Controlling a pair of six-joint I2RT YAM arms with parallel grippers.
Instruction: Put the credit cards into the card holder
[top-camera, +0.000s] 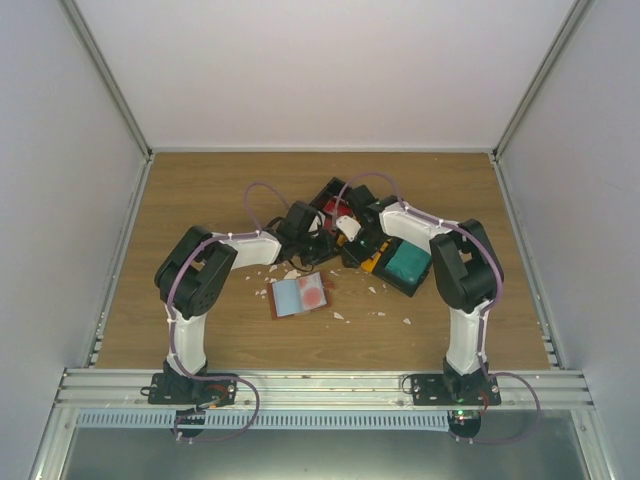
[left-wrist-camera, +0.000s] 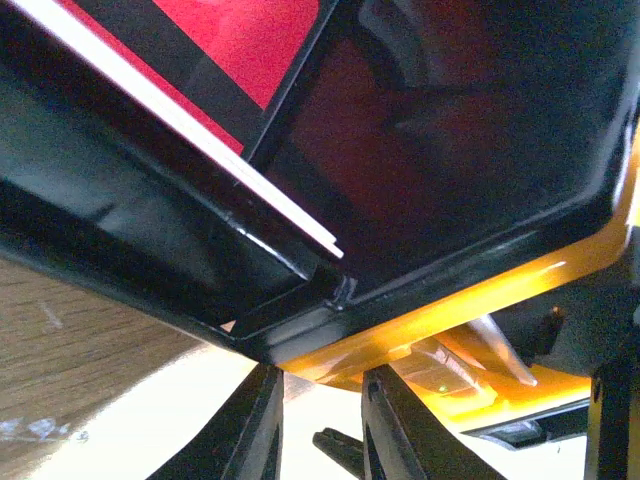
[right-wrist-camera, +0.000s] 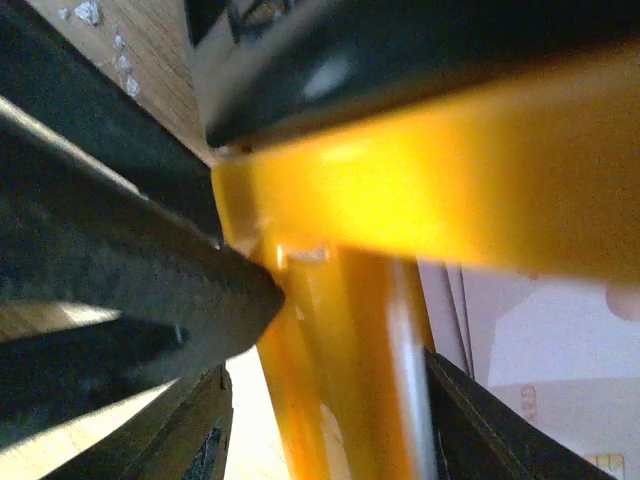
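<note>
An open brown holder (top-camera: 272, 299) with pale blue and pink panels lies on the table in the top view; I cannot tell whether it is the card holder. Behind it, a black tray set has a red section (top-camera: 335, 213), a yellow section (top-camera: 372, 262) and a teal section (top-camera: 408, 263). At the tray corner, my left gripper is shut on the yellow-lined edge (left-wrist-camera: 335, 358). My right gripper stands open, with the yellow side (right-wrist-camera: 335, 330) between its fingers. No loose credit card can be made out for certain.
Several small white scraps (top-camera: 337, 316) dot the wood around the holder. Both arms meet closely over the tray set. Free table (top-camera: 190, 180) extends at the far left and along the front.
</note>
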